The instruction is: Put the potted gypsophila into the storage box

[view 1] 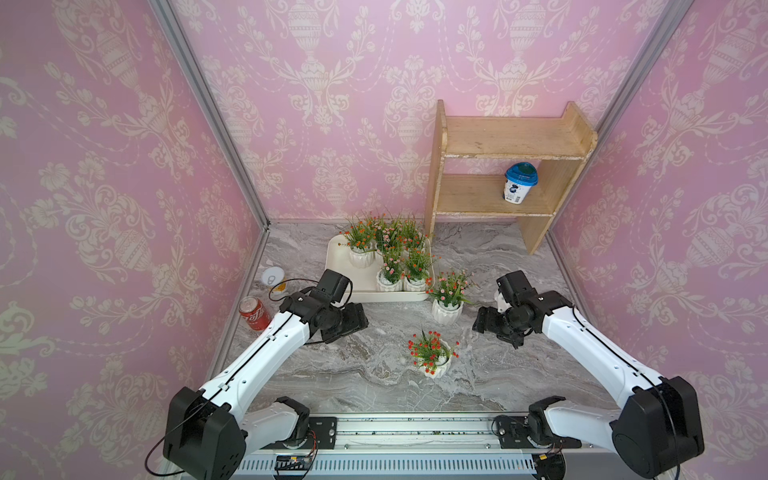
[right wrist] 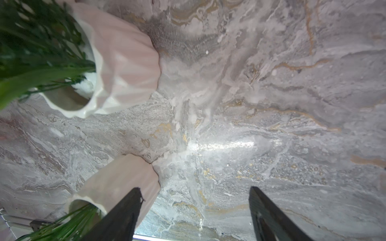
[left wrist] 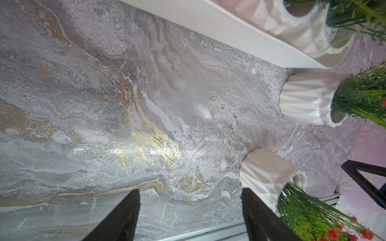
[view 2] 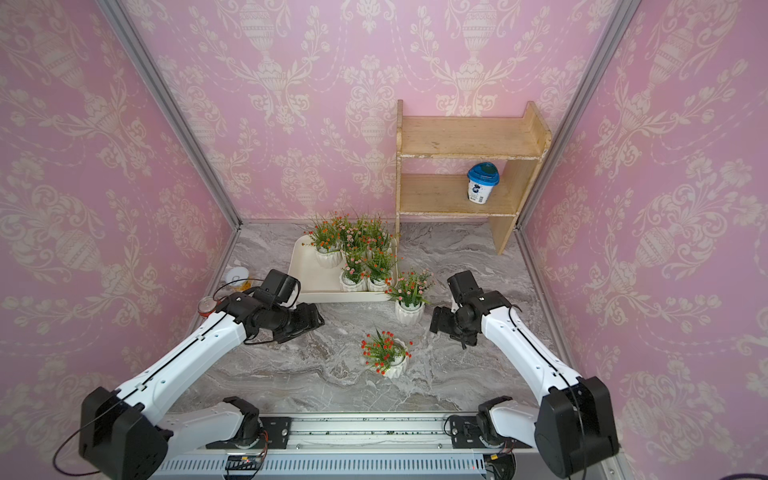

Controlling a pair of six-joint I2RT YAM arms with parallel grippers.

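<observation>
Two white pots of flowers stand on the marble table outside the cream storage box (view 1: 352, 293): a pink-flowered pot (view 1: 447, 310) by the box's front right corner, and a red-flowered pot (view 1: 434, 365) nearer the front. Several potted plants are inside the box, mostly in its right half; the front left is bare. My left gripper is open and empty, left of the red-flowered pot and in front of the box. My right gripper also stands open and empty, to the right of both loose pots.
A wooden shelf (view 1: 512, 144) stands at the back right, holding a blue-lidded tub (view 1: 520, 183). At the left lie a red can (view 1: 254, 313) and a white-lidded container (view 1: 273, 277), close to the left arm. Table between the grippers is clear apart from the two pots.
</observation>
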